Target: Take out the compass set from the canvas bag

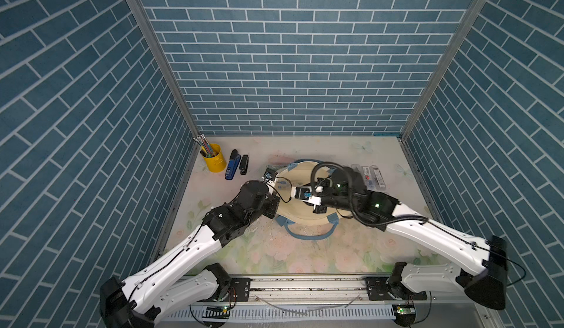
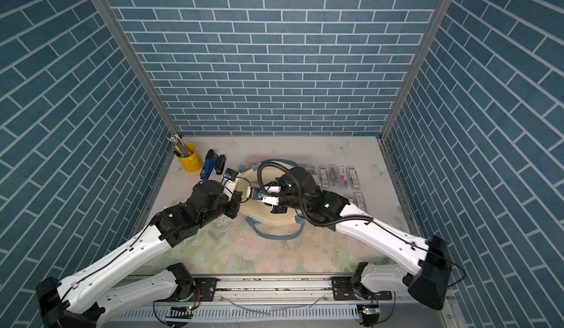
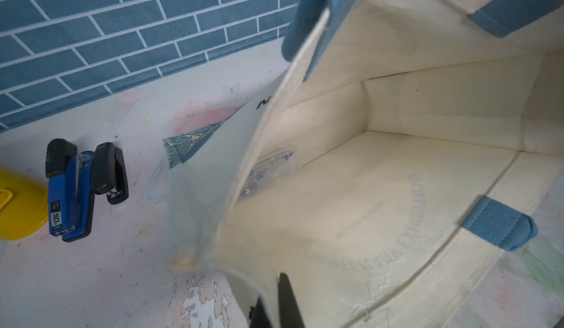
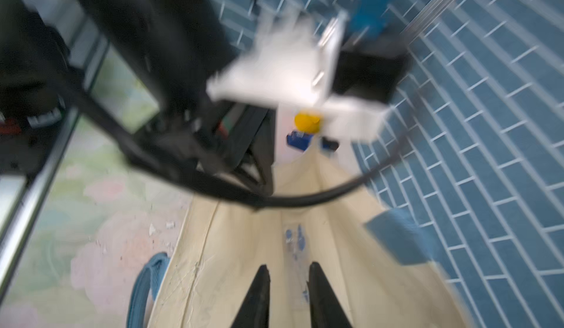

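Note:
The cream canvas bag lies with its mouth spread, blue handles at front and back. Within it the compass set, a clear case with blue pieces, rests partly behind the near wall in the left wrist view. The same case shows deeper in the bag beyond the right fingertips. My left gripper is shut on the bag's rim, which runs between its fingers. Over the bag's interior, my right gripper stands part open, apart from the case, nothing held between its fingers.
A yellow pen cup, a blue stapler and a black stapler stand at the back left. Several small clear boxes lie right of the bag. The two arms are close together above it.

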